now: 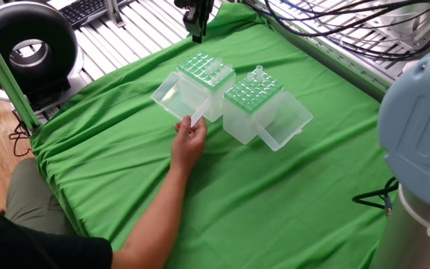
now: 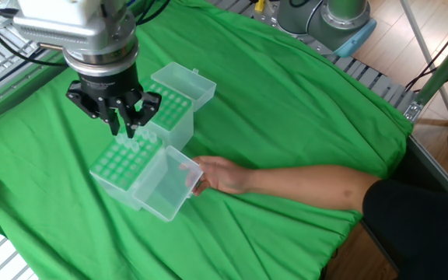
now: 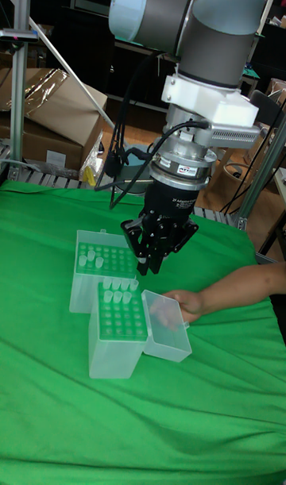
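Two translucent boxes with green perforated tops stand close together with their lids hanging open. One box [image 3: 117,349] carries several clear tube-like pieces [image 3: 118,290] upright at one end of its top. The other box [image 1: 246,123] holds a few such pieces [image 1: 256,74]. My black gripper [image 2: 124,132] points down above the first box in exterior view 2, its slim fingers a little apart. Nothing shows between them. In exterior view 3, the gripper [image 3: 148,271] hangs near that box's back right. Only part of the gripper [image 1: 198,37] enters exterior view 1.
A person's hand [image 1: 190,142] touches the open lid [image 2: 166,185] of the first box, its forearm [image 2: 309,187] reaching over the cloth. Green cloth [image 1: 297,202] covers the table, with bare room around both boxes. Cables [image 1: 334,30] lie along the table's edge.
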